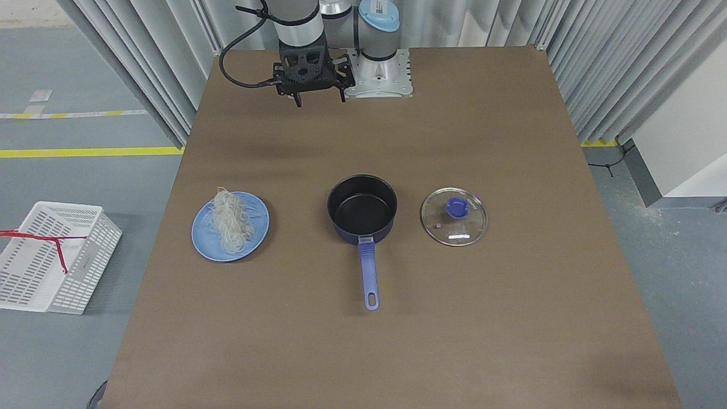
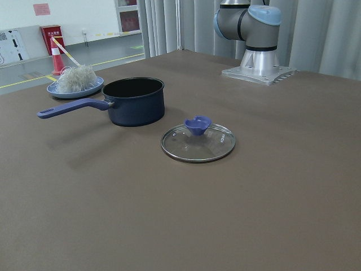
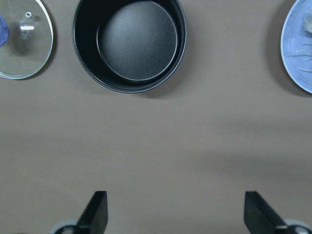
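My gripper (image 1: 320,99) hangs over the back of the brown table (image 1: 518,307), open; in the wrist view its two fingers stand wide apart at the bottom with nothing between them. A dark pot (image 1: 361,208) with a blue handle sits empty mid-table. To its right in the front view lies a glass lid (image 1: 443,225) with a blue knob (image 1: 457,207). To its left a blue plate (image 1: 204,238) holds a tangle of white noodle-like strands (image 1: 232,221).
The front of the table and the area between gripper and pot are clear. The robot's base (image 1: 381,82) stands at the back edge. A white basket (image 1: 82,279) is on the floor to the left.
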